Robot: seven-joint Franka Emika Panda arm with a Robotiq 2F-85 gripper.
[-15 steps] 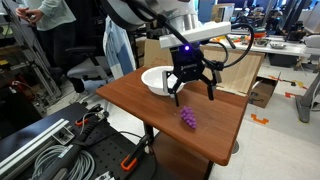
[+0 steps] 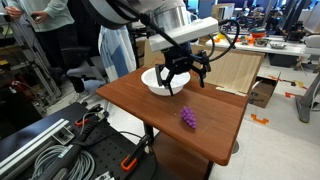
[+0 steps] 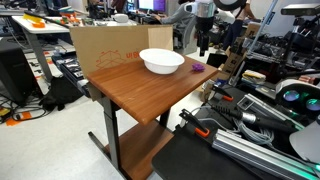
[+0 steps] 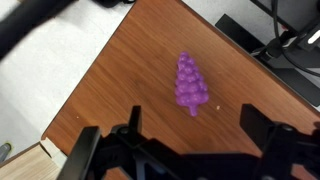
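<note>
A bunch of purple grapes lies on the brown wooden table. The wrist view shows the grapes lying just beyond the gap between my fingertips, touching neither side. My gripper is open and empty, held above the table and behind the grapes in exterior view 1. Its two dark fingers stand wide apart in the wrist view. A white bowl sits on the table; my gripper partly covers it in exterior view 1.
An open cardboard box stands behind the table. Dark rails and orange-handled clamps lie near the table's front edge, with a coil of cable nearby. The table's right part is clear around the grapes.
My gripper has moved up and to the left in exterior view 1, toward the bowl's side. It stays open. The grapes and bowl have not moved.
</note>
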